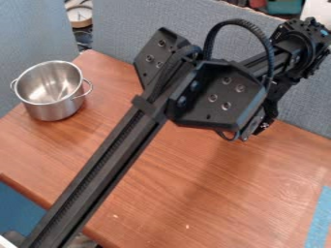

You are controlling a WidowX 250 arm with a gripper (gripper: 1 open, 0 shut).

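Note:
A steel pot [52,97] with side handles stands at the left of the wooden table. My black arm reaches diagonally from the lower left to the upper right across the view. Its far end, at the back right, is mostly hidden behind the arm's own housing and cable, so my gripper's fingers cannot be made out.
Grey padded walls [124,39] border the table at the back and left. A blue tape strip [315,223] lies at the right edge. The front and right of the table are clear.

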